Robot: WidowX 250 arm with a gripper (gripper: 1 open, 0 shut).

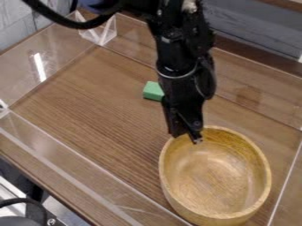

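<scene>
My black gripper [186, 132] hangs at the back left rim of a yellow oval bowl [218, 181]. Whether anything sits between its fingertips is not visible. Behind the arm, a green block [154, 91] lies on the wooden table, its right part hidden by the arm. The bowl looks empty where it is visible.
The wooden table [88, 115] has clear room on the left and at the right behind the bowl. A clear plastic piece [97, 31] stands at the back left. Cables lie beyond the front left edge.
</scene>
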